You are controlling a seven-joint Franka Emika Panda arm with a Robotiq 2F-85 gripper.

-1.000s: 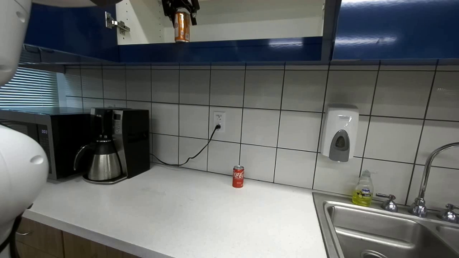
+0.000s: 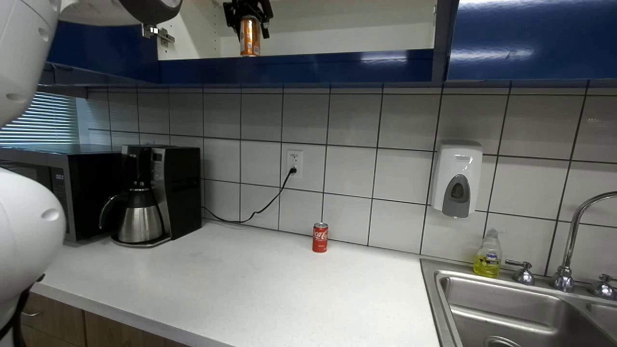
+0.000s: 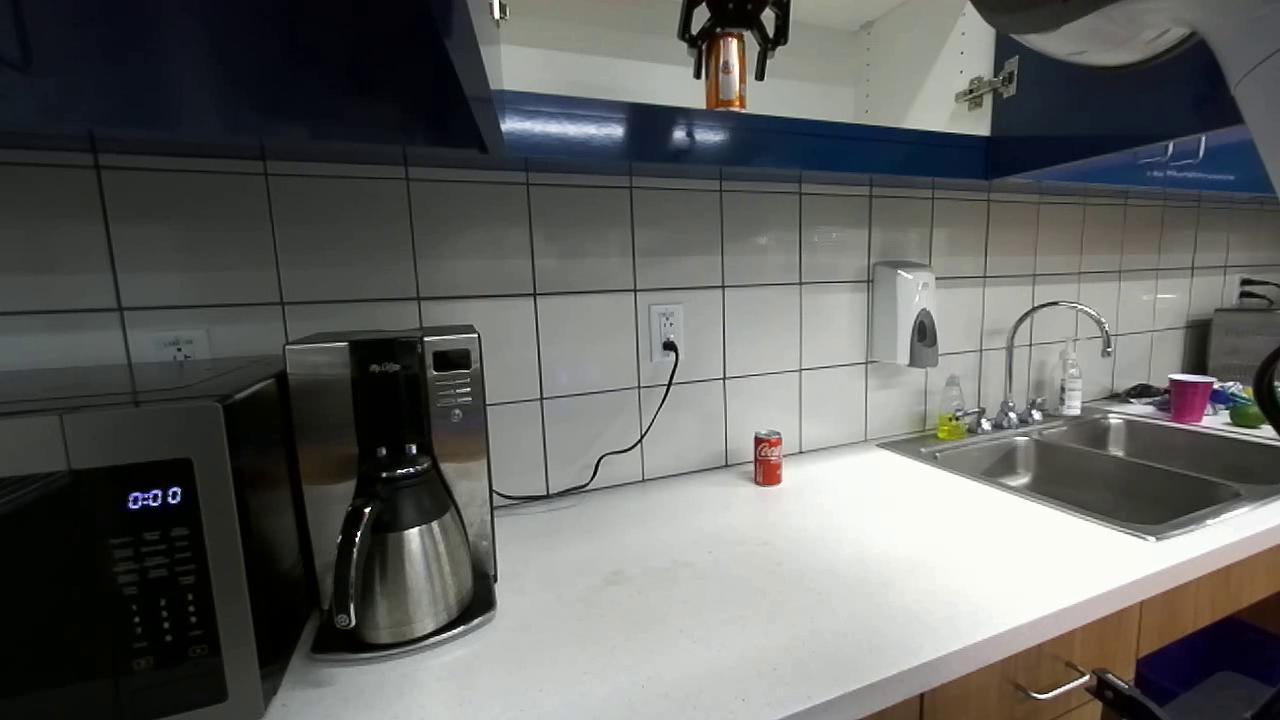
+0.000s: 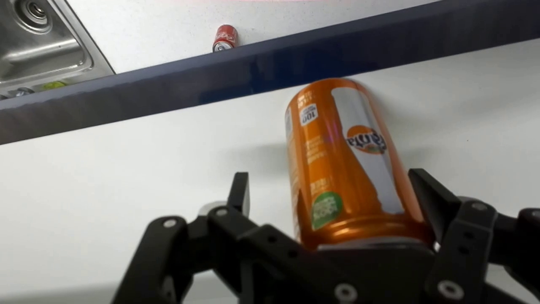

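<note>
An orange Fanta can [image 4: 349, 162] stands on the white cabinet shelf [image 4: 126, 192], close behind its blue front edge. My gripper is open around the can's upper part. In the wrist view, a clear gap separates the left finger [image 4: 238, 195] from the can, while the right finger [image 4: 430, 195] lies right against or very near its side; contact cannot be told. Both exterior views show the gripper [image 2: 249, 29] coming down over the can from above. A red Coca-Cola can [image 2: 319, 237] stands upright on the counter below, near the tiled wall.
The open cabinet's blue lower edge [image 2: 301, 68] runs just in front of the Fanta can. On the white counter [image 2: 248, 289] are a coffee maker [image 3: 396, 504] and a microwave [image 3: 132, 540] at the left. A sink [image 2: 520, 312] lies at the right. The shelf beside the can is bare.
My gripper and the Fanta can have shifted slightly to the right in exterior view 1. The fingers have stayed spread apart around the can. The Coca-Cola can has stayed put.
</note>
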